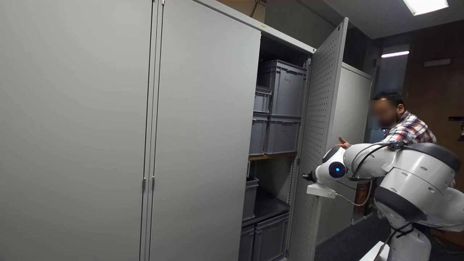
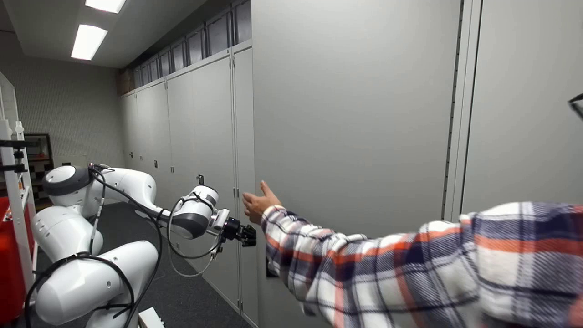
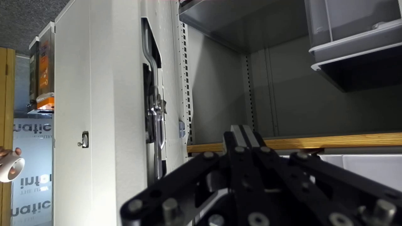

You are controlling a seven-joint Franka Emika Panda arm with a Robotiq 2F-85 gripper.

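The grey cabinet's perforated door stands swung open, with the shelves beside it exposed. My gripper is on the opening's side of that door, near its inner face. In the wrist view, the gripper is shut, its fingers together and no object showing between them. Left of it, the door's edge carries a metal latch rod. Exterior view 2 shows the gripper close to the door panel; whether they touch cannot be told there.
A person in a plaid shirt reaches in, one hand close to my wrist and the door. Grey bins sit on the shelves above a wooden shelf edge. The left-hand cabinet door is closed.
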